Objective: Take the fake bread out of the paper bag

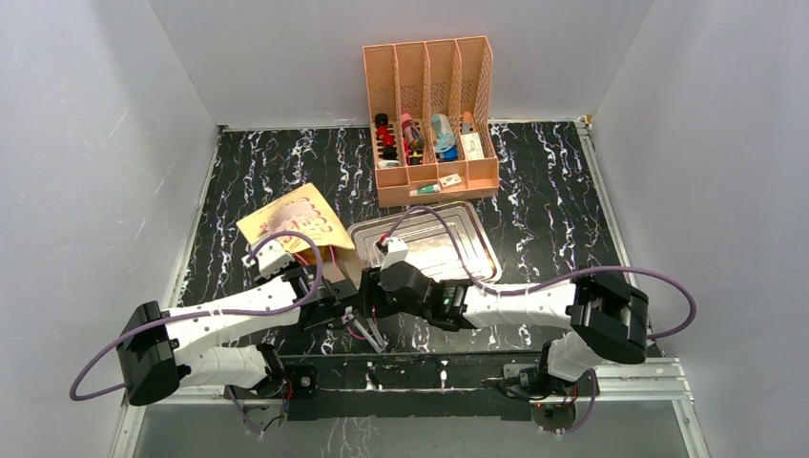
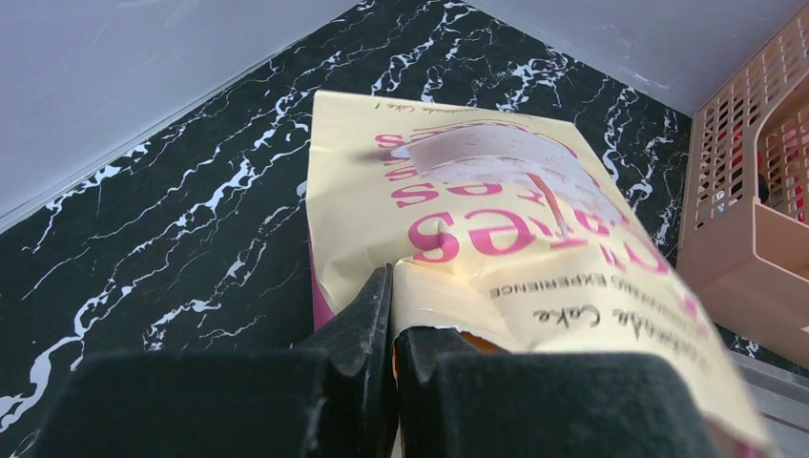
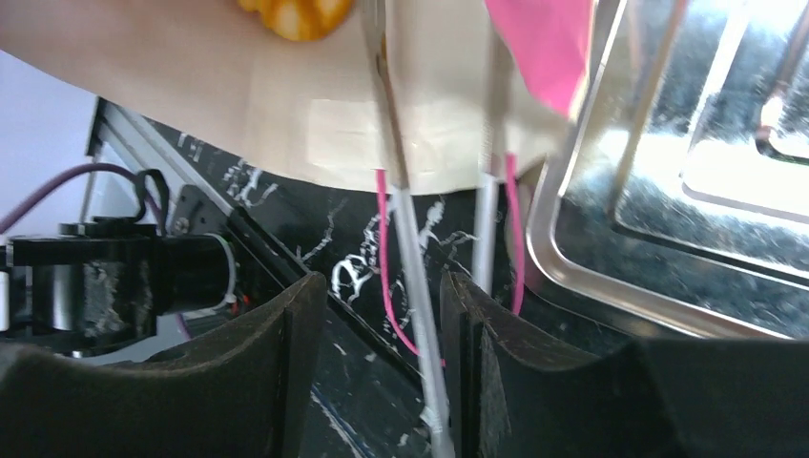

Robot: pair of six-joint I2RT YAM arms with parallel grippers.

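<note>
The cream paper bag (image 2: 363, 210) with pink lettering lies tilted at the left of the table, its mouth facing the front. In the left wrist view my left gripper is shut on the paper at the bag's rim. Part of an orange-brown bread (image 3: 303, 13) shows inside the bag at the top of the right wrist view. Silver tongs (image 3: 417, 277) reach from the bag's mouth towards my right gripper. Its fingers (image 3: 303, 320) stand apart, with one tong arm passing between them. The other arm runs partly behind the right finger.
A metal tray (image 1: 487, 243) lies right of the bag, close to it. Behind stands a salmon-coloured organiser (image 1: 437, 193) holding small bottles and boxes. Pink cord handles (image 3: 385, 248) hang by the bag's mouth. Table right of the tray is clear.
</note>
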